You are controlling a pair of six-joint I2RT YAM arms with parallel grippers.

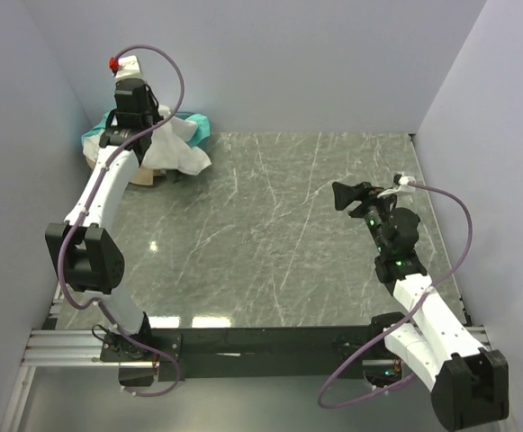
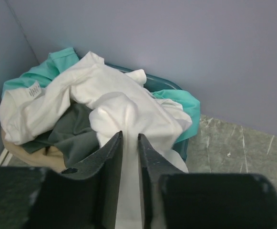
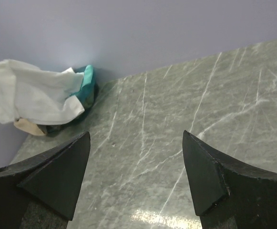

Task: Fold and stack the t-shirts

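A heap of shirts fills a basket at the back left. On top lies a white shirt (image 2: 105, 81), part of it raised towards my left gripper. Those fingers (image 2: 110, 157) stand close together with a narrow gap. White cloth shows in the gap, but whether they grip it I cannot tell. In the right wrist view the raised white cloth (image 3: 38, 93) droops over the basket's side. Teal cloth (image 2: 183, 102) and dark green cloth (image 2: 76, 131) show around it. My right gripper (image 1: 340, 196) is open and empty above the table's right side.
The dark teal basket rim (image 2: 162, 82) stands near the back wall, with a tan edge (image 2: 28, 155) at its front left. Across the middle, the grey marble table (image 1: 252, 225) is bare. Walls close in the back and both sides.
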